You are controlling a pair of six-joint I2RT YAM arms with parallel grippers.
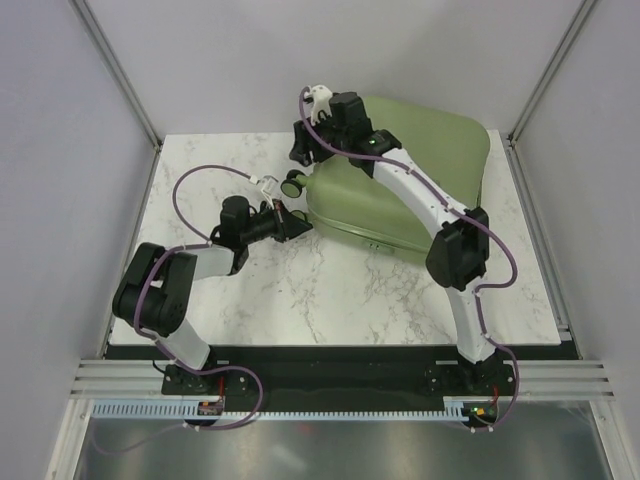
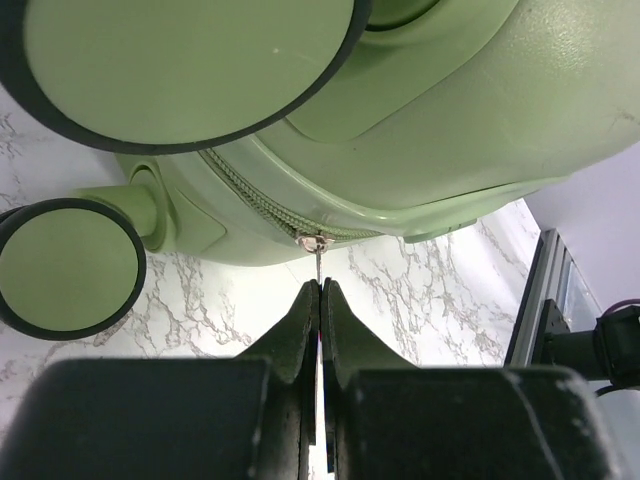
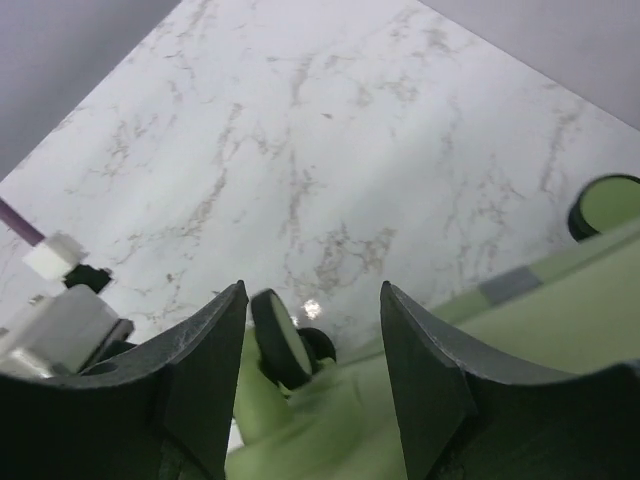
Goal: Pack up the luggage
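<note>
A green hard-shell suitcase (image 1: 400, 200) lies closed on the marble table, black-rimmed wheels at its left end. My left gripper (image 1: 290, 225) is by that end; in the left wrist view its shut fingertips (image 2: 308, 300) are just under a metal zipper pull (image 2: 313, 243), whose thin tail runs down to or between them. My right gripper (image 1: 306, 140) is open above the suitcase's upper-left part; in the right wrist view a wheel (image 3: 285, 345) shows below and between its fingers.
The bare marble table (image 1: 300, 300) is clear in front and on the left. Rails and walls edge it at both sides.
</note>
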